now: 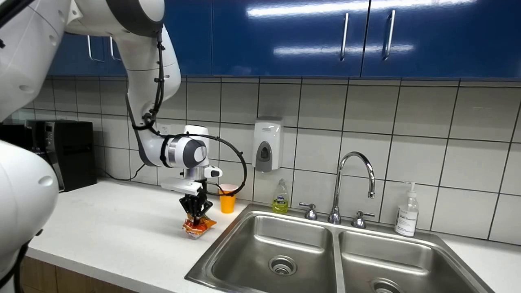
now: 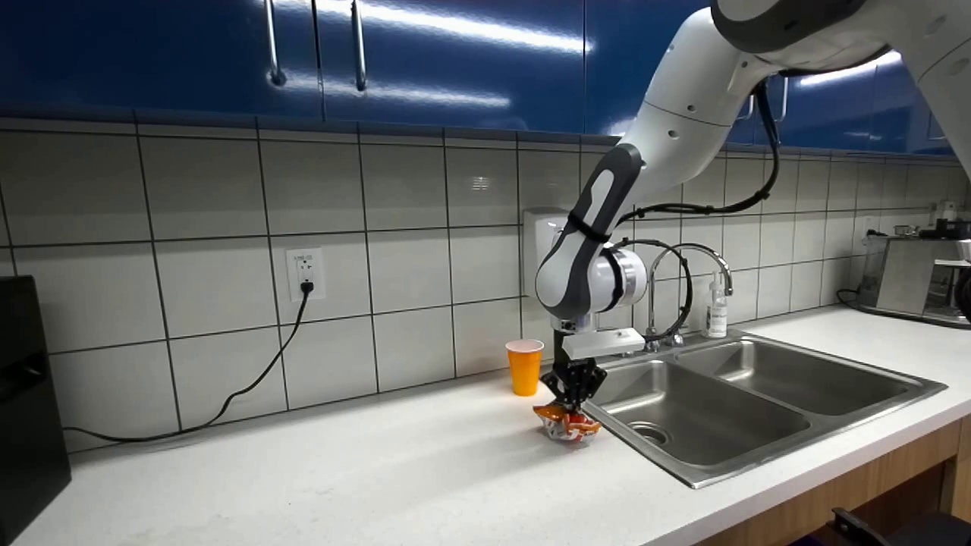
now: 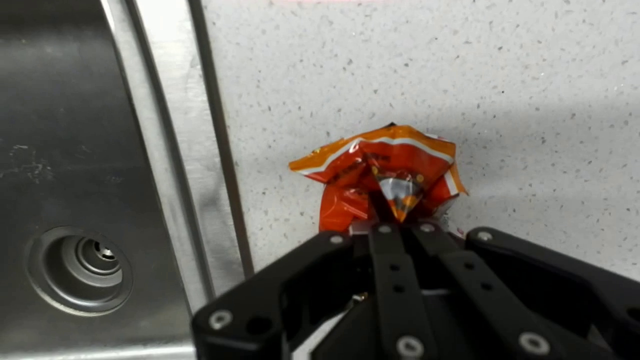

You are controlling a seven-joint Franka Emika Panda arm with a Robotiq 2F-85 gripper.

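Observation:
A crumpled orange and red snack packet (image 1: 201,225) is pinched in my gripper (image 1: 196,220), just left of the sink in exterior view 1. From the other side, in exterior view 2, the packet (image 2: 566,425) hangs under the black fingers at or slightly above the counter; the exact gap is hard to judge. Looking down in the wrist view, the packet (image 3: 396,159) bunches up around the fingertips, and my gripper is shut on it. The fingers cover part of the packet's near side.
An orange cup (image 1: 227,200) stands upright behind the gripper, near the wall. The double sink (image 1: 337,244) lies to the right, with a tall faucet (image 1: 338,195) and a green soap bottle (image 1: 281,199) behind it. Open white counter (image 1: 112,222) extends to the left.

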